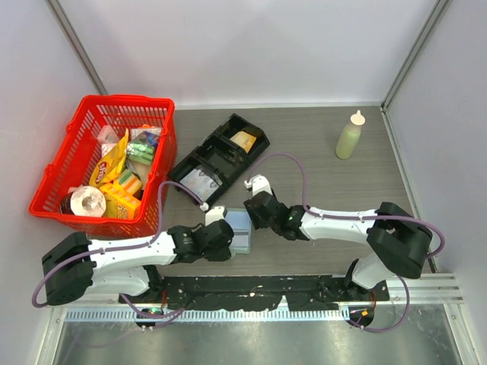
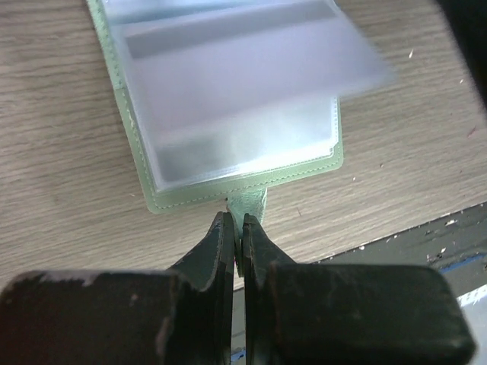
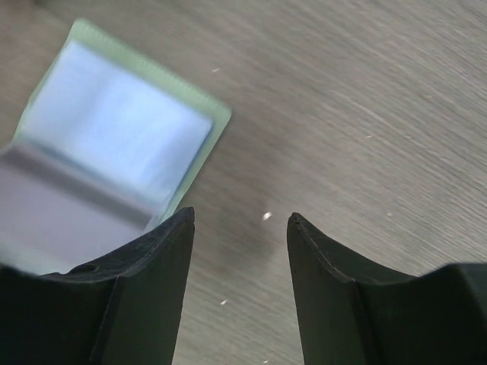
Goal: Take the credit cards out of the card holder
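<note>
Pale green and stitched at its edge, the card holder [image 1: 241, 219] lies open on the table between my arms. Its whitish translucent leaves [image 2: 243, 68] are partly raised and blurred; I cannot make out separate credit cards in them. A narrow green tab [image 2: 248, 202] sticks out from its near edge, and my left gripper is shut on that tab. My right gripper stands open just right of the holder, with only bare table showing between its fingers. The left arm covers part of the holder in the top view.
A black compartment tray [image 1: 221, 161] lies behind the holder, with a yellow item [image 1: 243, 141] in one section. The full red basket [image 1: 52, 179] stands at the left. A pale green bottle [image 1: 349, 137] is at the back right. Table space at the right is clear.
</note>
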